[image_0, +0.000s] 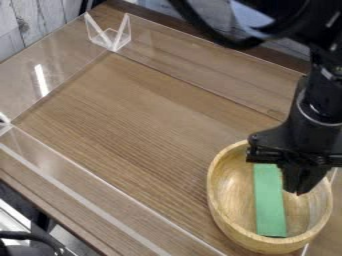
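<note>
A tan oval bowl (231, 199) rests at the lower right of the camera view, with a flat green bar (270, 208) lying inside it. My black gripper (287, 170) is low over the back part of the bowl, at the top end of the green bar. Whether anything is between its fingertips is hard to see.
The wooden tabletop (127, 130) is clear across the middle and left. A clear plastic holder (110, 34) stands at the back left. Clear plastic panels run along the table's edges.
</note>
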